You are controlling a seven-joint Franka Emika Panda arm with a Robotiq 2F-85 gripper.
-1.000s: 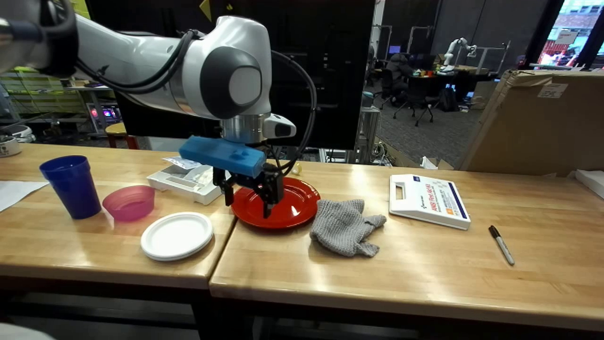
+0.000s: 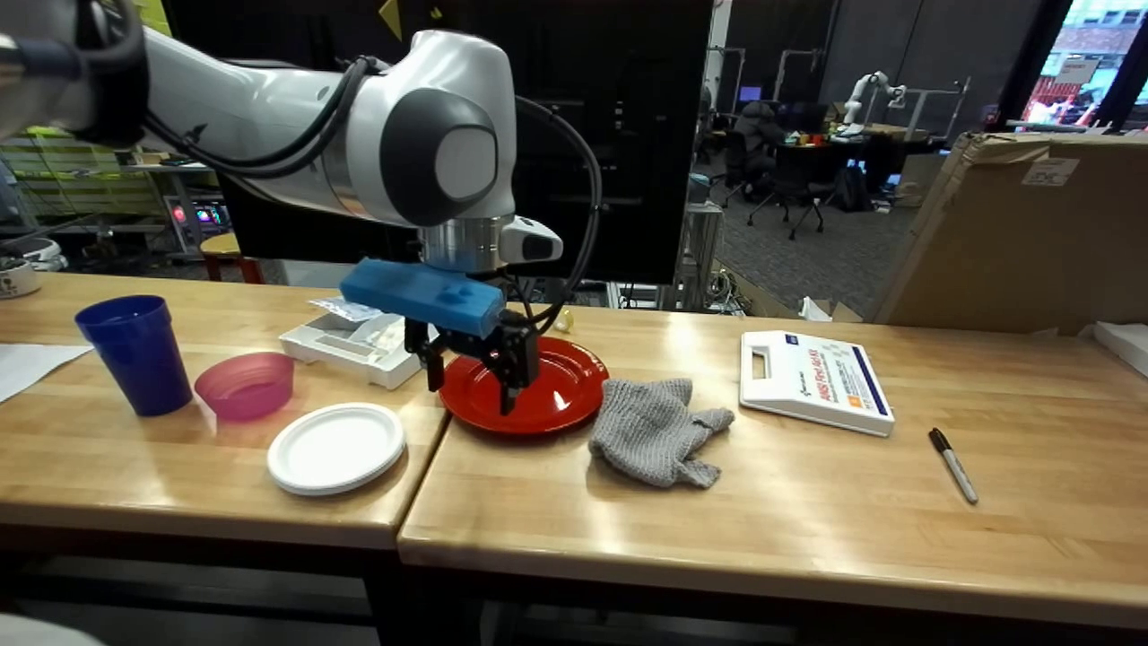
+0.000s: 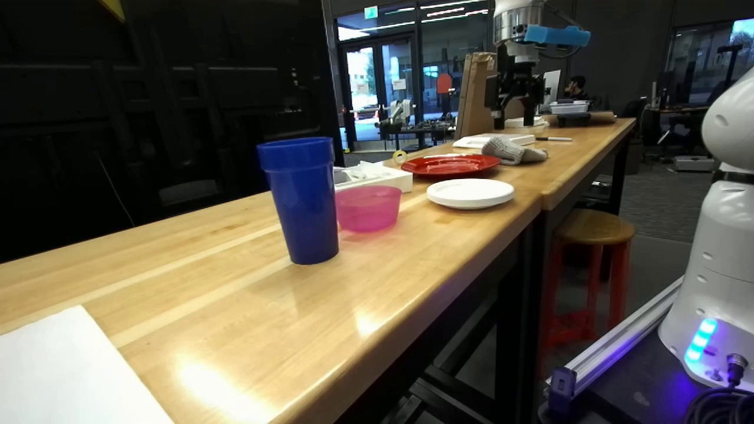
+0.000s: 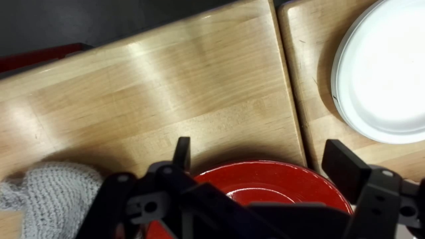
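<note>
My gripper (image 2: 471, 394) hangs open above the table, with its fingers wide apart and nothing between them. In exterior view 1 it overlaps the left part of the red plate (image 2: 560, 393). From the wrist, the red plate (image 4: 271, 179) shows beneath and between the fingers, partly hidden by them. A grey knitted cloth (image 2: 648, 432) lies crumpled just right of the red plate. To the left, across the table seam, sits a white plate (image 2: 335, 447). Farther left are a translucent pink bowl (image 2: 246, 388) and an upright blue cup (image 2: 134, 355).
A white open box (image 2: 360, 343) with small items stands behind the white plate. On the right lie a white first aid kit (image 2: 814, 379) and a black-capped marker (image 2: 953, 465). Clear wood extends along the table's front right. A large cardboard box (image 2: 1012, 237) stands at the back right.
</note>
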